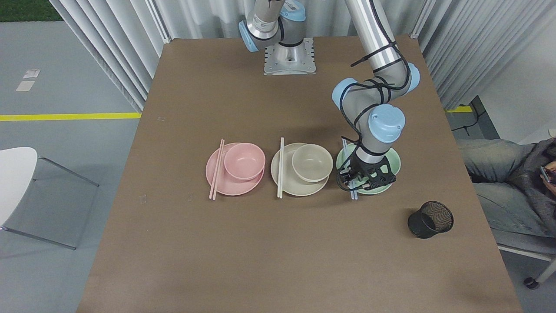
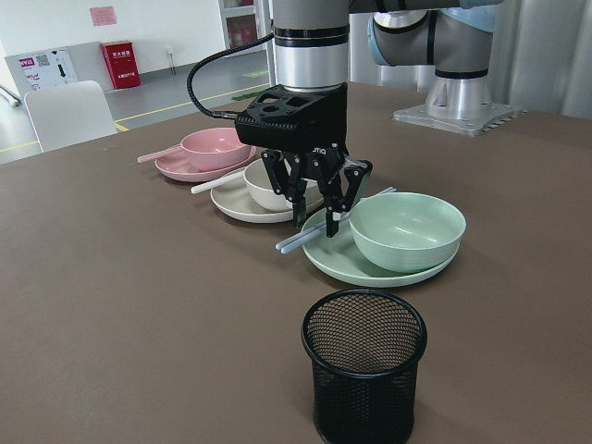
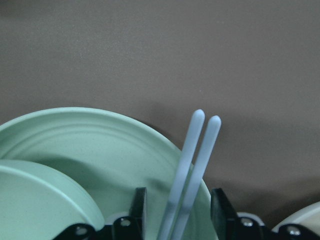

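Note:
A pair of pale blue chopsticks (image 3: 180,185) rests across the rim of the mint green plate (image 3: 95,127), beside the mint bowl (image 3: 40,200). My open gripper is low over the plate, its two fingers apart on either side of the chopsticks. In the left view the gripper (image 2: 314,217) hangs just above the chopsticks (image 2: 294,240), left of the mint bowl (image 2: 407,231). In the front view the arm mostly covers the green setting.
Cream (image 1: 312,162) and pink (image 1: 245,161) bowls stand on matching plates with chopsticks, left of the green setting. A black mesh cup (image 1: 430,219) stands nearer the front right. A person sits beside the table's right edge. The near table is otherwise clear.

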